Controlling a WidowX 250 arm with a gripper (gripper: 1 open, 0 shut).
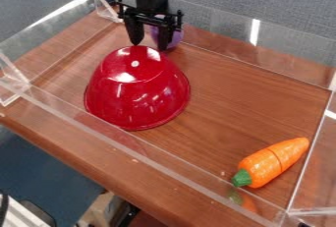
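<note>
My black gripper hangs at the top of the camera view, above and behind an upturned red bowl. A purple object is partly hidden right behind the gripper; I cannot tell whether the fingers touch it or how far apart they are. An orange toy carrot with a green top lies at the right front of the wooden table.
Clear plastic walls border the wooden table on the sides in view. The middle and right of the surface between bowl and carrot are clear. A grey wall stands behind.
</note>
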